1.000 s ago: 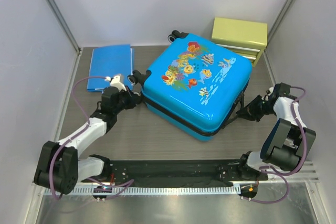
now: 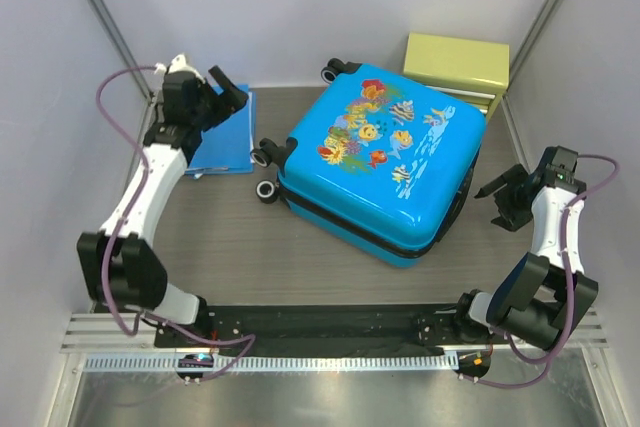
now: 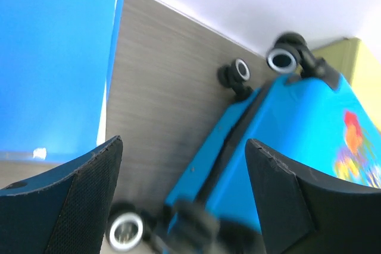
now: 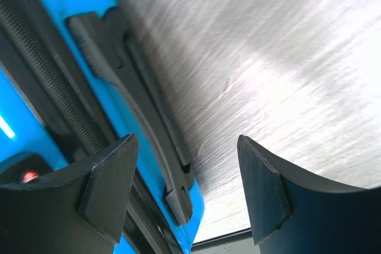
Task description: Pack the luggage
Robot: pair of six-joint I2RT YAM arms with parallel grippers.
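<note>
A bright blue suitcase (image 2: 375,167) with fish stickers lies on its side mid-table, wheels toward the back and left. In the left wrist view its blurred shell (image 3: 303,135) and wheels are at the right. My left gripper (image 2: 225,87) hangs open above the blue folders (image 2: 225,142) at the back left, nothing between its fingers. My right gripper (image 2: 495,202) is open to the right of the suitcase; in the right wrist view it hangs beside a black side handle (image 4: 140,105) and zipper on the suitcase, holding nothing.
A yellow-green box (image 2: 457,59) stands at the back right behind the suitcase. Bare table (image 2: 210,237) shows at the front left and at the right. White walls close in the back and sides.
My left gripper has left the suitcase's wheels and moved back and up over the folders. My right gripper has pulled away rightward from the suitcase, which has shifted slightly.
</note>
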